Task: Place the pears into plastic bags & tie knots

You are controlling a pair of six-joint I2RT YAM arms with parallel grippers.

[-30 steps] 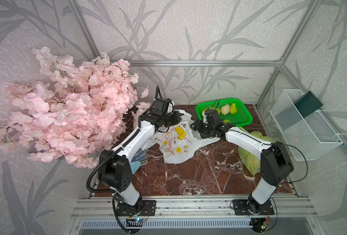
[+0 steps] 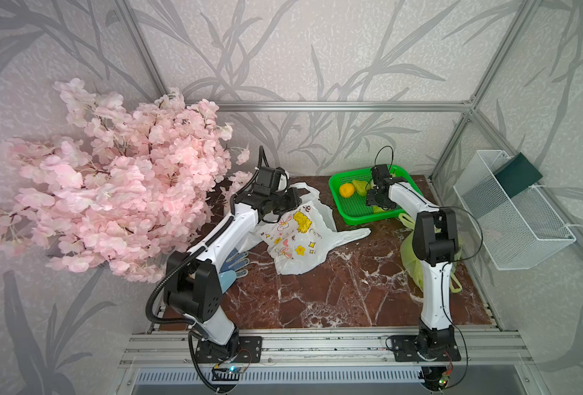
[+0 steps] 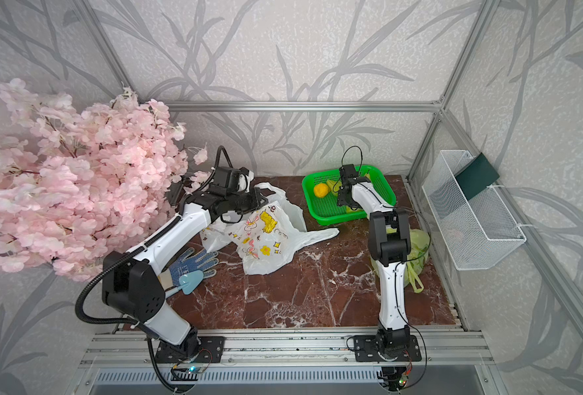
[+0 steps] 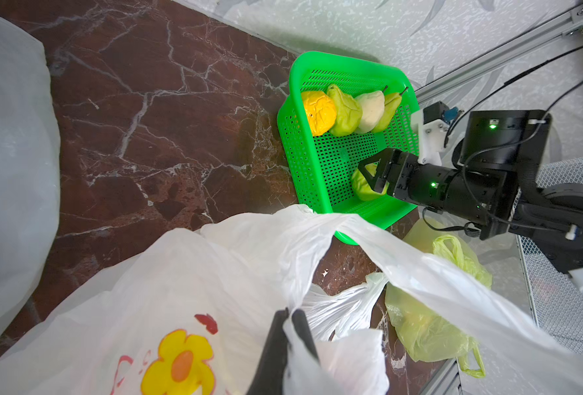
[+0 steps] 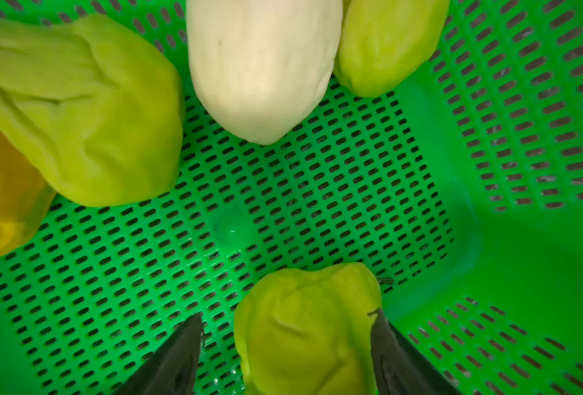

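My left gripper is shut on the thin plastic of the white printed bag [image 2: 285,250], which lies crumpled on the middle of the table. My right gripper is open in the green basket [image 4: 299,151], its fingers either side of a yellow-green pear [image 5: 301,329] at the basket's near side. Along the other side lie a yellow fruit [image 4: 317,113], a green pear [image 4: 345,117], a pale pear [image 4: 370,112] and another green pear [image 4: 387,113].
A filled yellow-green bag [image 3: 416,270] sits front right. Pink blossoms [image 2: 127,184] crowd the left, with blue gloves [image 3: 192,264] beneath. A white wire basket [image 2: 515,237] hangs on the right wall. The front middle of the table is clear.
My right gripper has swung from beside the white bag rightward and back, into the green basket over the near pear. My left gripper has stayed nearly still.
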